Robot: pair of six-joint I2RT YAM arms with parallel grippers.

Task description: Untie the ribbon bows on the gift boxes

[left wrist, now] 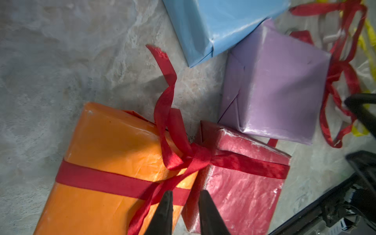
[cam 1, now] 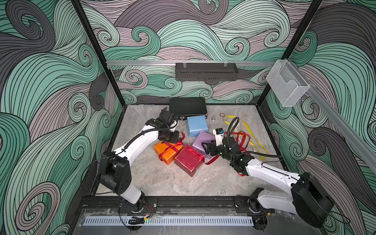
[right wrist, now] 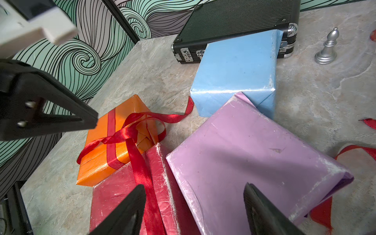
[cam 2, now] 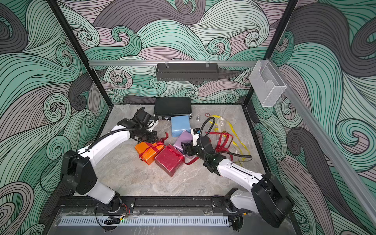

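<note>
An orange box [left wrist: 105, 145] carries a red ribbon [left wrist: 113, 183] round it, with a loose tangle at its corner and one tail [left wrist: 166, 72] curling onto the table. A red ribbon [right wrist: 143, 180] also crosses the neighbouring red box [left wrist: 250, 195]. The purple box [right wrist: 250, 156] and blue box [right wrist: 239, 66] show no ribbon on top. My left gripper is part open above the edges of the orange and red boxes, nothing seen between its fingers. Over the red and purple boxes my right gripper stands wide open and empty.
Loose red ribbon [cam 1: 242, 139] and yellow ribbon [cam 1: 254, 135] lie at the right. A black case [cam 1: 188, 105] stands at the back, a silver chess piece [right wrist: 327, 49] to its right. The front of the table is free.
</note>
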